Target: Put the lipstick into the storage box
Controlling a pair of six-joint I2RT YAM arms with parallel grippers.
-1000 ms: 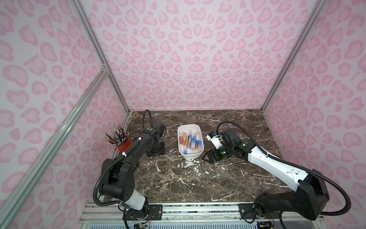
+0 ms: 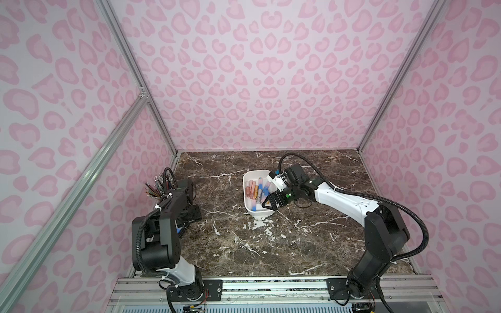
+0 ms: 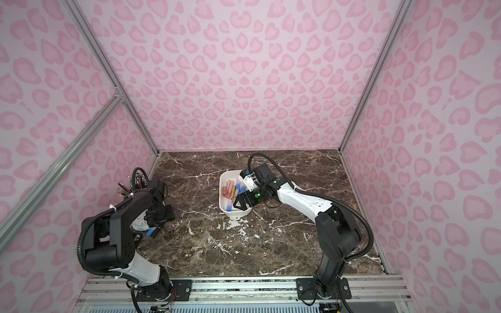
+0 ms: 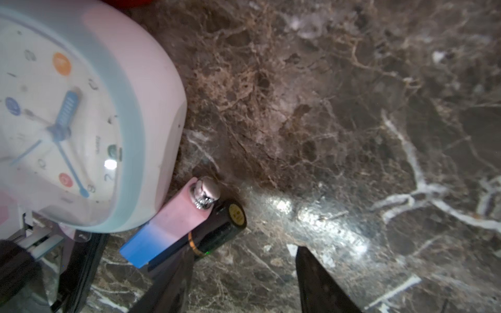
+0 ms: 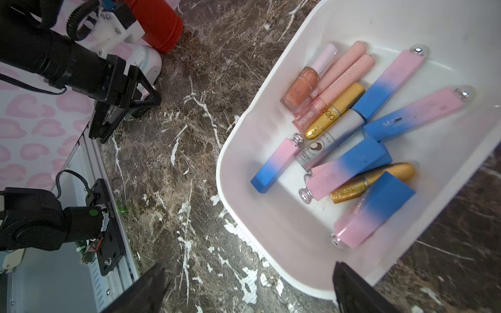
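Beside the alarm clock, a pink-to-blue lipstick (image 4: 169,221) with a silver knob lies on the table, touching a black lipstick tube (image 4: 216,229) with a gold band. My left gripper is open above the table, its left finger overlapping the view of the black tube's lower end. The white storage box (image 2: 248,209) stands mid-table and holds several lipsticks and tubes, among them a pink-blue one (image 5: 276,162) near its left wall. Over the box's near right edge my right gripper hangs open, nothing between its fingers.
The white alarm clock (image 4: 156,104) stands close to the two loose lipsticks. Behind it is a red pen cup (image 5: 159,23) against the left side. Marble table (image 2: 224,234) is clear between the left arm and the box.
My left gripper has moved left, from open table toward the clock and loose lipsticks. The right gripper has moved left too, from beside the box to over its edge.
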